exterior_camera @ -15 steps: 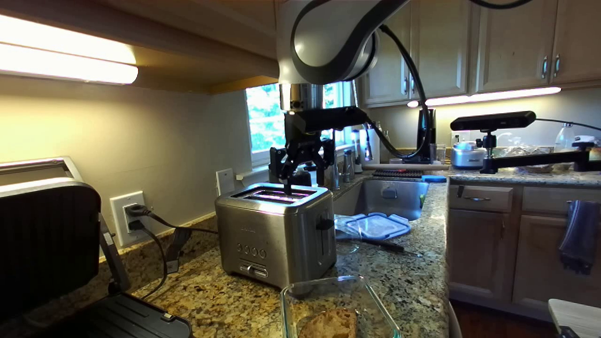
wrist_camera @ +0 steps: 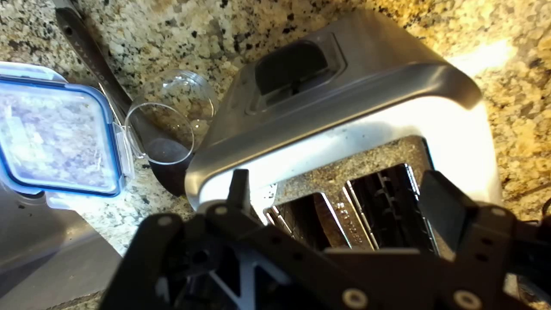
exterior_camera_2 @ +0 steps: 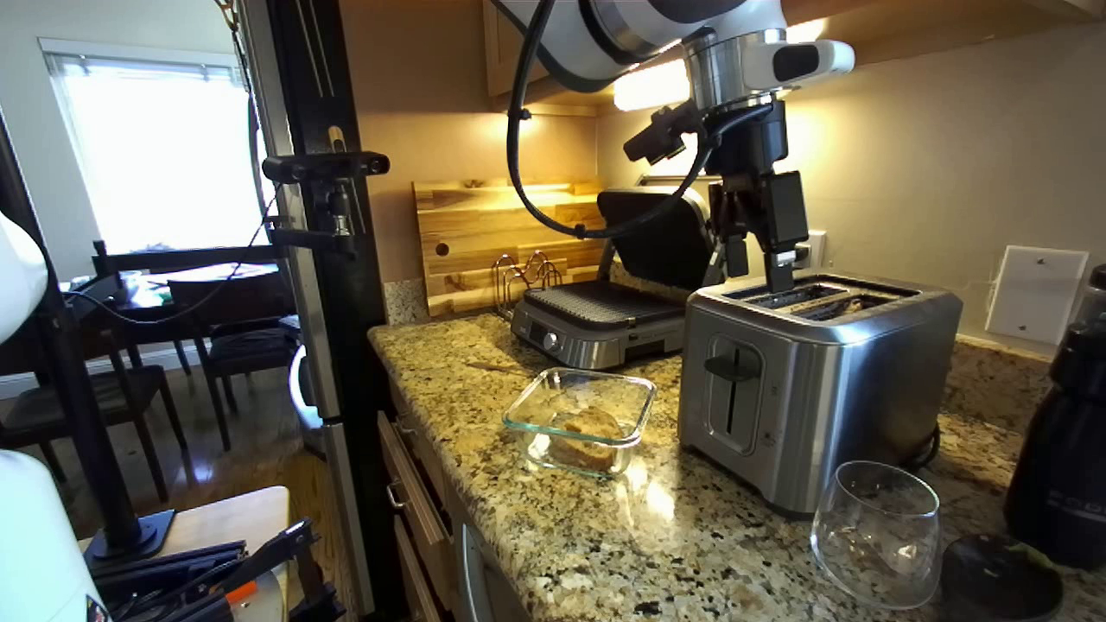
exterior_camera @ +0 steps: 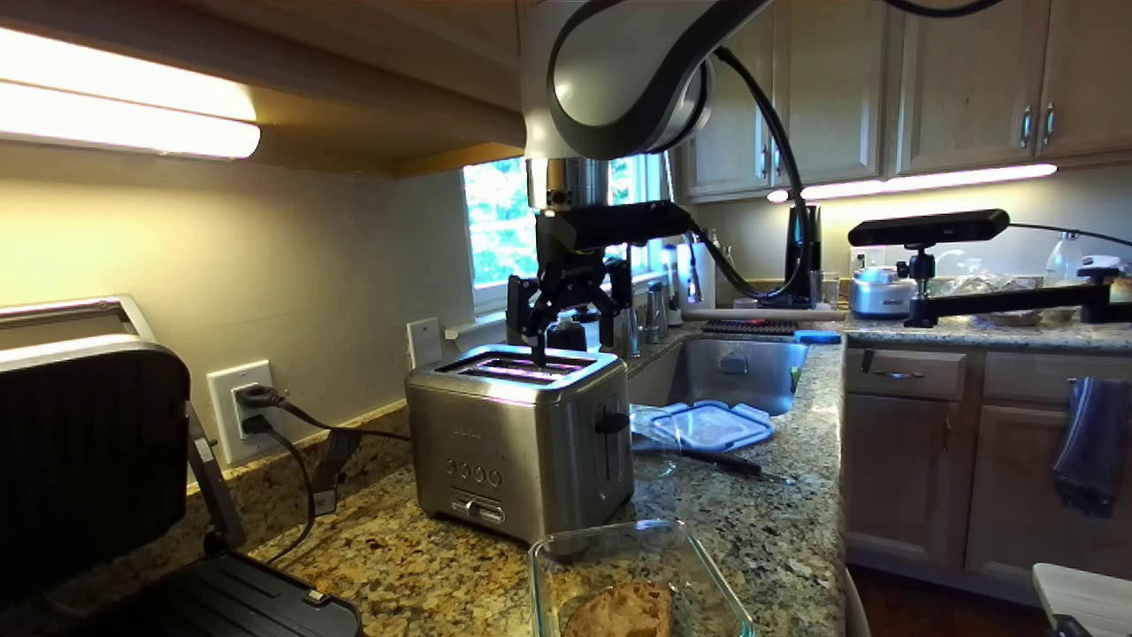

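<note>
My gripper stands open above the steel toaster (wrist_camera: 310, 134), its two fingers spread across the slots with nothing held between them. In exterior view 2 one finger (exterior_camera_2: 779, 274) reaches down to the slot nearer the grill, just at or inside its opening. A brown edge that looks like bread (wrist_camera: 329, 219) shows down in the left slot of the wrist view; the right slot looks empty. Another bread piece (exterior_camera_2: 588, 435) lies in a clear glass container (exterior_camera_2: 526, 420) on the counter in front of the toaster.
An open grill (exterior_camera_2: 612, 301) stands beyond the toaster. Close to its lever end are a drinking glass (exterior_camera_2: 876, 539), a blue-edged lid (wrist_camera: 57, 137) and a dark-handled utensil (wrist_camera: 93, 51). The sink (exterior_camera: 732, 366) is farther along; a wall and upper cabinets hem the arm in.
Almost nothing differs from a second ago. The finger at the toaster's top has shifted very slightly; toaster and container have stayed in place.
</note>
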